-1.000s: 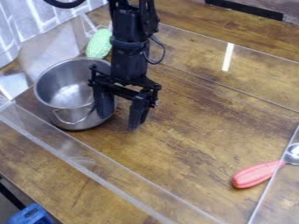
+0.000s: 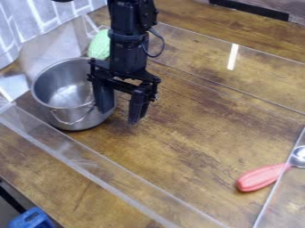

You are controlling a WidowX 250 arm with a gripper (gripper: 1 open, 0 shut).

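My black gripper (image 2: 123, 100) hangs over the right side of a steel pot (image 2: 62, 87) on the wooden table. One finger reaches down inside or at the pot's right rim, the other stands outside to its right, apart from it. The fingers look spread; they do not grip the pot's wall.
A pale green object (image 2: 100, 44) lies behind the pot. A red-handled utensil (image 2: 262, 176) lies at the lower right, and a blue object (image 2: 32, 221) at the lower left corner. The middle of the wooden table (image 2: 197, 125) is clear. Transparent panels edge the area.
My gripper has risen slightly from where it was; the pot has shifted slightly to the left.
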